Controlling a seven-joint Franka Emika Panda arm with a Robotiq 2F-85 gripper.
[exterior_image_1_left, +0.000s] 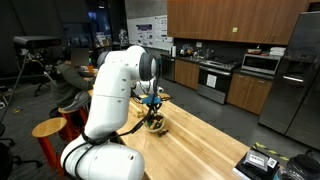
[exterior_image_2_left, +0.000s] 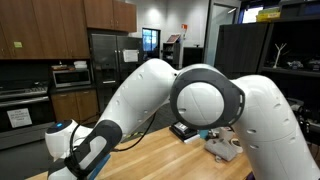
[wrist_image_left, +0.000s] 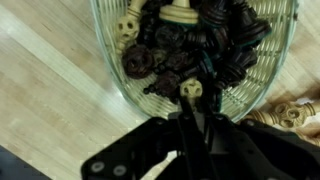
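A woven basket (wrist_image_left: 105, 45) holds several dark wooden chess pieces (wrist_image_left: 180, 60) and a few light ones in the wrist view. My gripper is over the near side of the basket. Its fingers are shut on a light chess piece (wrist_image_left: 191, 88), whose rounded head shows just past the fingertips. The rest of that piece is hidden by the gripper. From exterior view 1 the basket (exterior_image_1_left: 155, 124) appears small, on the table beneath the end of the arm.
Light chess pieces (wrist_image_left: 290, 115) lie on the table right of the basket in the wrist view. Bare wooden tabletop (wrist_image_left: 50, 80) shows to its left. In exterior view 1 the table (exterior_image_1_left: 200, 145) is clear on the right, up to a dark boxy object (exterior_image_1_left: 257, 163).
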